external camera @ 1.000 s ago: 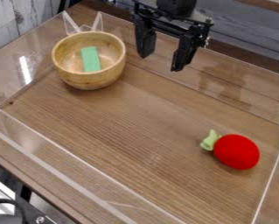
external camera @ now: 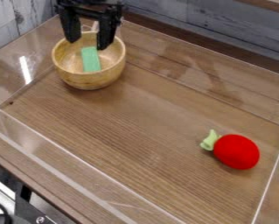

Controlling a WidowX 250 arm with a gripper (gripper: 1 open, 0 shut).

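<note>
My black gripper (external camera: 89, 24) is at the top left of the camera view, over a round wooden bowl (external camera: 89, 80). Its fingers point down, spread apart. Inside the bowl is a light green block (external camera: 91, 61), just below the gripper. I cannot tell whether the fingers touch the bowl or the block.
A red tomato-like object (external camera: 235, 152) with a green top lies at the right, lower on the wooden table (external camera: 142, 166). The middle and lower table are otherwise clear.
The gripper has moved left from the upper middle of the table to above the bowl. The bowl and red object look unmoved.
</note>
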